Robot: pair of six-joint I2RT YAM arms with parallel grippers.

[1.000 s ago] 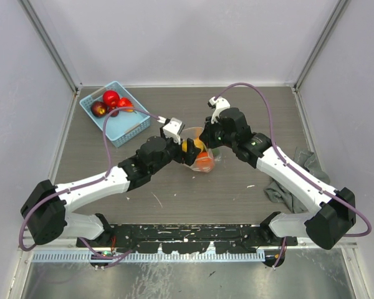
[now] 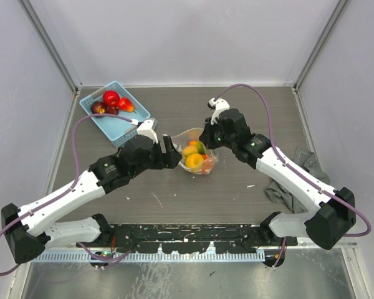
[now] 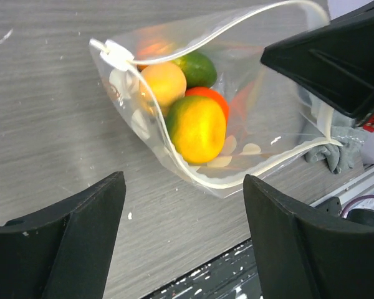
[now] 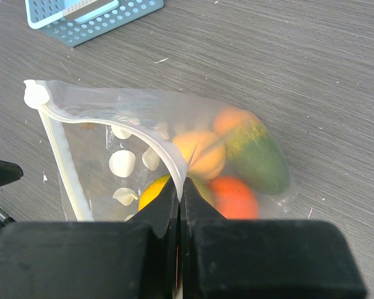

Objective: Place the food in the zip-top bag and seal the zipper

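Observation:
The clear zip top bag (image 2: 195, 136) lies mid-table with its mouth spread, and several pieces of food are inside. Among them are a yellow-orange mango (image 3: 197, 129), a peach-coloured fruit (image 3: 164, 83) and a green-orange one (image 4: 257, 156). My right gripper is shut on the rim of the bag's mouth; the white zip edge runs into its fingertips. Just left of the bag, my left gripper (image 2: 169, 152) is part open, its fingers (image 3: 90, 230) apart with nothing between them. The white slider (image 4: 36, 94) sits at the mouth's far corner.
A blue basket (image 2: 114, 128) at the back left holds several red and dark food pieces (image 2: 111, 98). A grey cloth (image 2: 293, 187) lies at the right. Bare table shows in front of and behind the bag.
My left gripper was over the bag's mouth with a yellow-orange food piece; it has drawn back leftward and opened, and the food now lies in the bag. The right arm has stayed put.

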